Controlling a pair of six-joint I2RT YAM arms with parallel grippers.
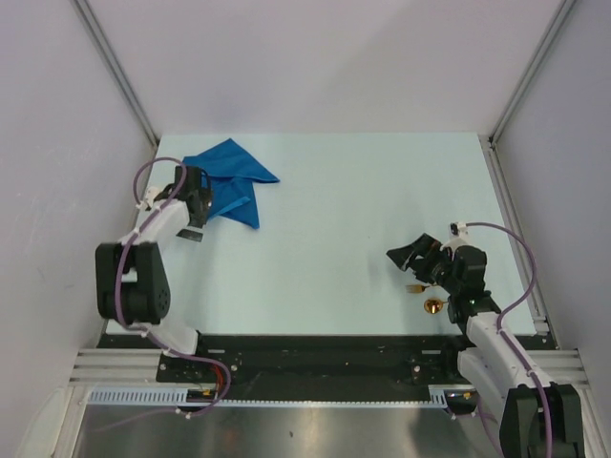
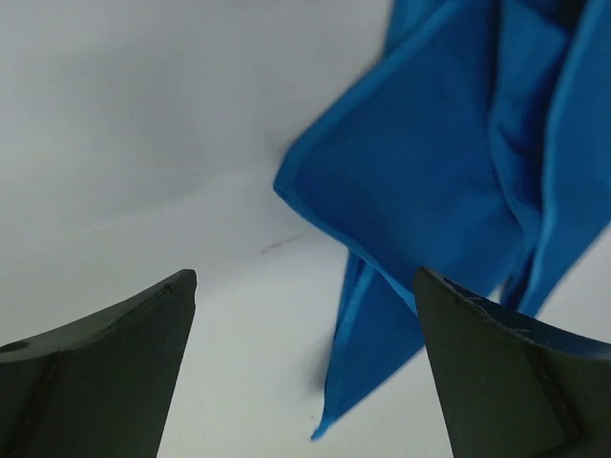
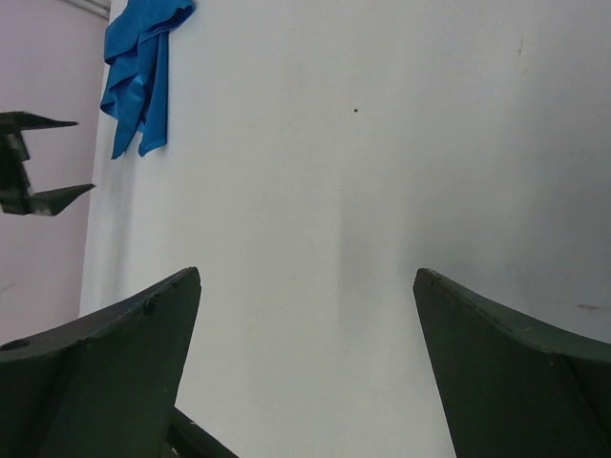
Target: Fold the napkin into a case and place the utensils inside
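The blue napkin [image 1: 227, 175] lies crumpled and partly folded over itself at the back left of the white table. My left gripper is open above the napkin's left part and hides some of it in the top view; a folded corner of the cloth [image 2: 401, 172] shows beyond the fingers in the left wrist view. Open and empty, my right gripper hangs over the right side of the table. Beneath it are a gold spoon's bowl [image 1: 433, 305] and a small gold utensil end [image 1: 416, 288]; the right arm hides the rest.
The middle and back right of the table [image 1: 334, 229] are clear. Side walls stand close beyond the table's left and right edges. The left gripper also shows at the left of the right wrist view.
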